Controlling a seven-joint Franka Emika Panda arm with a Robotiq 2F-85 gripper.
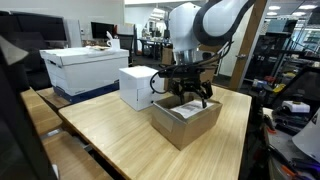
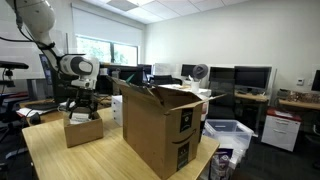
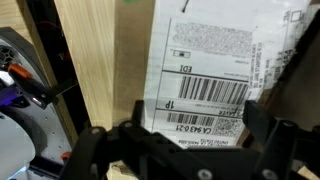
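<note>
A white package with a printed barcode label fills much of the wrist view. It lies inside an open cardboard box, its white top showing above the near wall in exterior view 1. My gripper stands open over the package, its dark fingers apart at the lower edge of the wrist view. From outside, the gripper is seen pointing down at the box opening. Whether the fingertips touch the package cannot be told. The box also shows under the arm in exterior view 2.
Clear wooden tabletop lies left of the box. White storage boxes and a smaller white box stand behind. A large open cardboard carton occupies the table in exterior view 2.
</note>
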